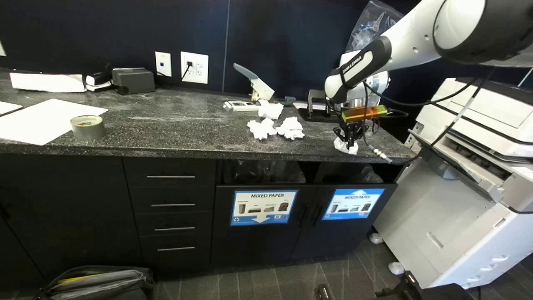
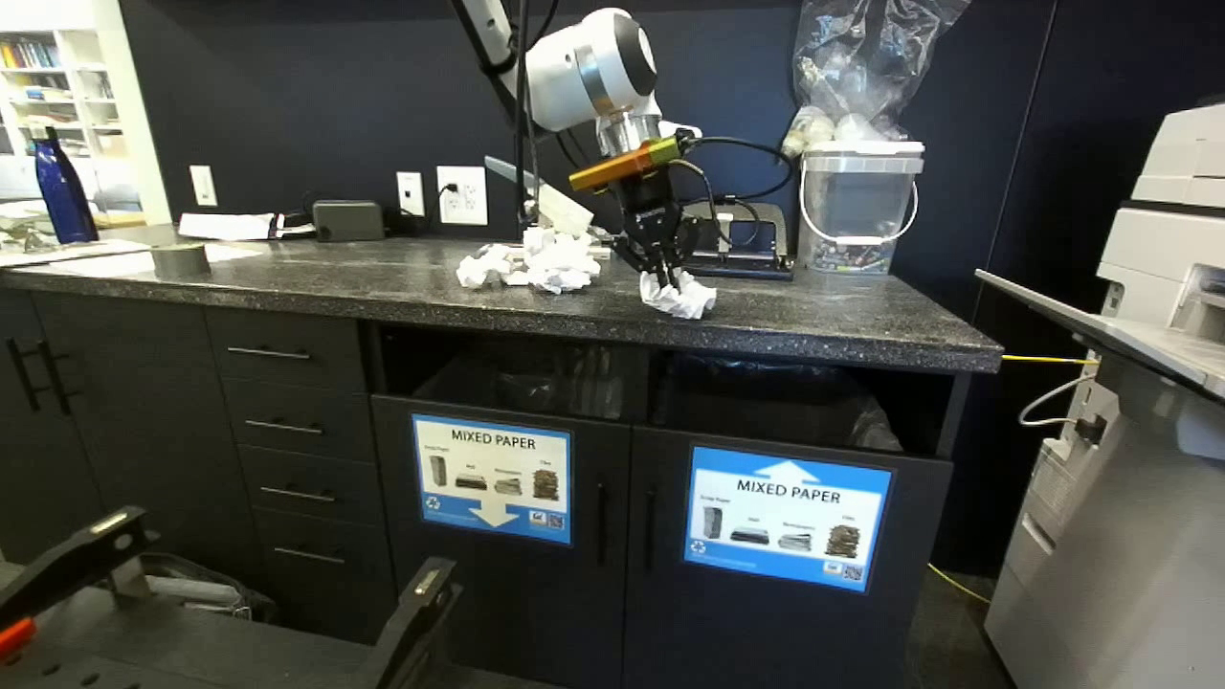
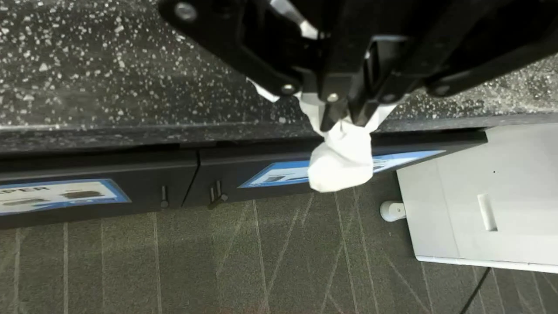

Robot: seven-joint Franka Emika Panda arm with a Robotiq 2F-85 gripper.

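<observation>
My gripper (image 2: 663, 276) points down over the front part of the dark speckled counter (image 2: 850, 310), shut on a crumpled white paper ball (image 2: 679, 298). From the wrist camera, the paper (image 3: 342, 159) bulges out past the fingertips, with the counter's front edge behind it; its upper part is hidden by the fingers. Whether the ball touches the counter I cannot tell. To the left of the gripper, more crumpled paper balls (image 1: 291, 128) lie in a cluster, one of them (image 1: 270, 109) close to the stapler-like white device (image 1: 260, 90).
Below the counter are two open bin slots (image 2: 769, 390) above doors labelled MIXED PAPER (image 2: 790, 517). A black hole punch (image 2: 741, 241) and a clear bucket (image 2: 856, 207) stand behind the gripper. A large printer (image 1: 464, 200) is at the right. Tape (image 1: 88, 127) sits far left.
</observation>
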